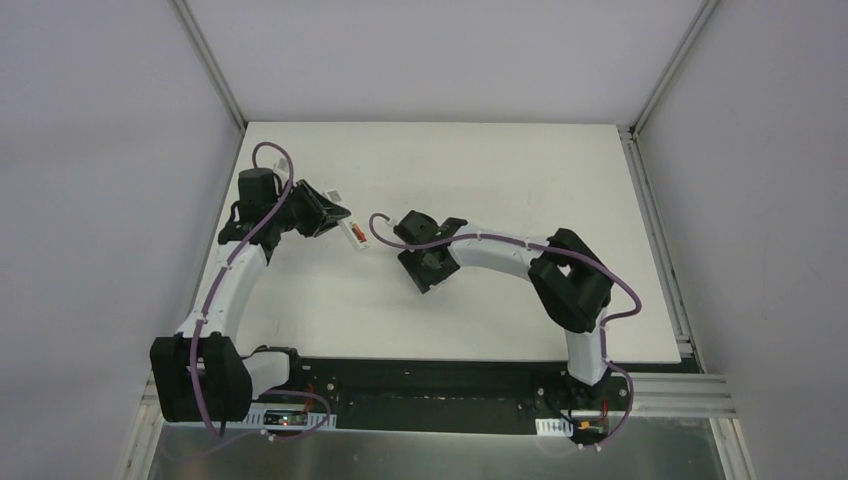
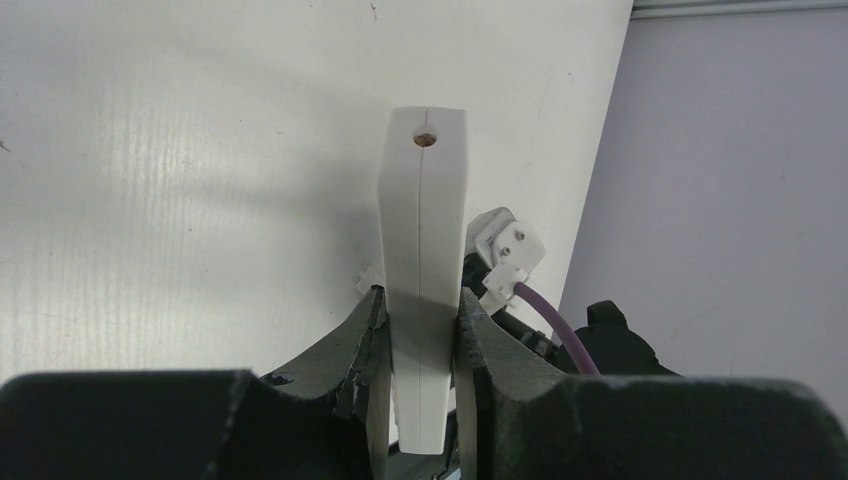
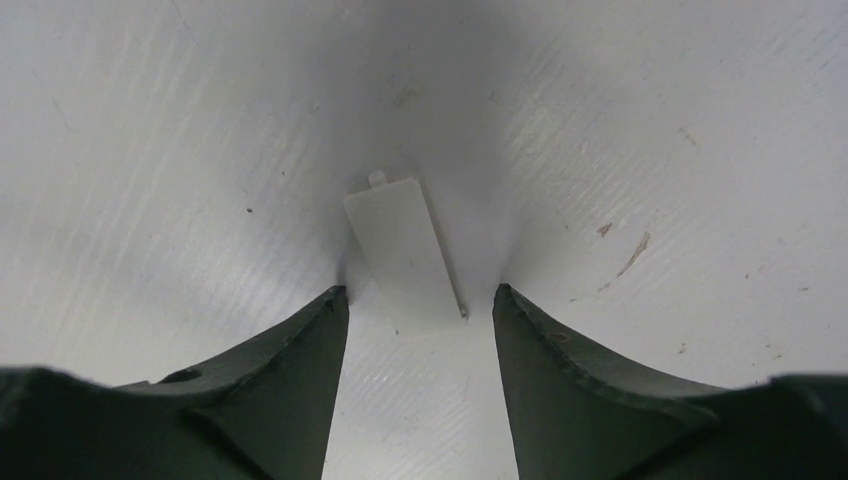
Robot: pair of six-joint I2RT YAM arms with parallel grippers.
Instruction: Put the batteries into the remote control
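Note:
My left gripper is shut on the long white remote control (image 2: 422, 220), whose smooth seamed side faces the left wrist camera. From above, the remote (image 1: 357, 237) is held off the table, and orange-red batteries (image 1: 358, 232) show in a slot near its outer end. A small white battery cover (image 3: 408, 258) with a tab at one end lies on the table in the right wrist view. On either side of that cover stand the parted fingers (image 3: 315, 345) of my right gripper, open and empty. Its fingertips point down at the table in the top view (image 1: 428, 284).
Both arms work over a bare white table (image 1: 520, 180). Free room lies behind and to the right of the right gripper. The remote's outer end is close to the right arm's wrist (image 1: 415, 228).

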